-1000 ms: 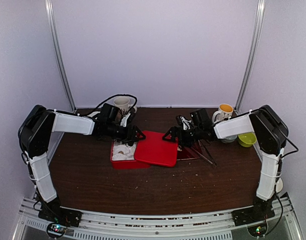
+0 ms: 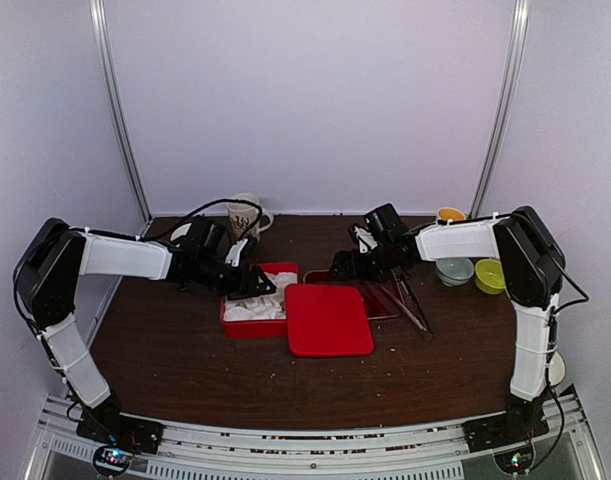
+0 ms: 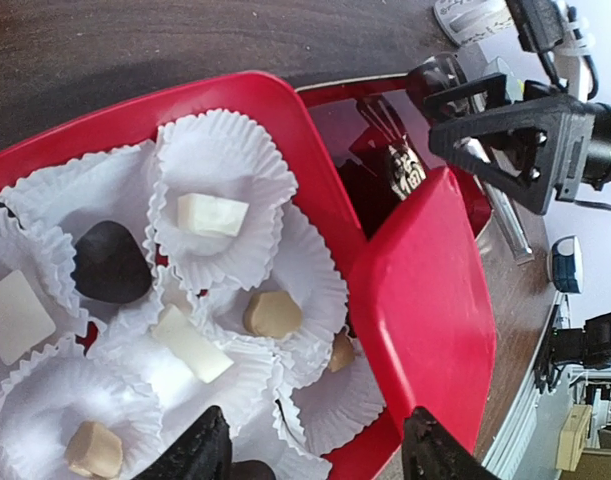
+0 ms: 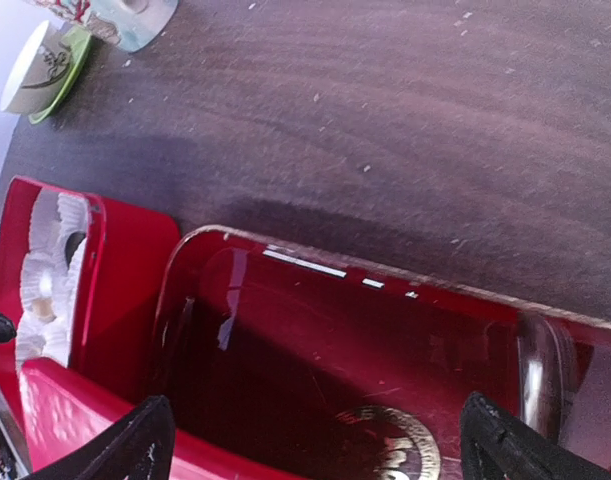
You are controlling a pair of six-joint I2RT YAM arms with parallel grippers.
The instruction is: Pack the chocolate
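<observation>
A red box (image 2: 255, 328) holds frilled white paper cups (image 3: 215, 170) with brown, dark and white pieces of chocolate (image 3: 110, 262). The red lid (image 2: 328, 320) lies tilted beside it, partly over a dark red tray (image 4: 325, 350) holding metal utensils. My left gripper (image 2: 257, 283) is over the box's right part, fingers apart at the bottom of its wrist view, with nothing seen between them. My right gripper (image 2: 347, 264) stands open over the tray, behind the lid, its fingers apart with nothing held.
A white mug (image 2: 247, 215) stands at the back left; bowls, including a green one (image 2: 490, 277), and an orange-rimmed mug (image 2: 450, 215) are at the right. The front of the table is clear.
The lid has slid toward the front and right, uncovering more of the box. My left gripper has moved slightly left and down in the top view; the right one has shifted slightly.
</observation>
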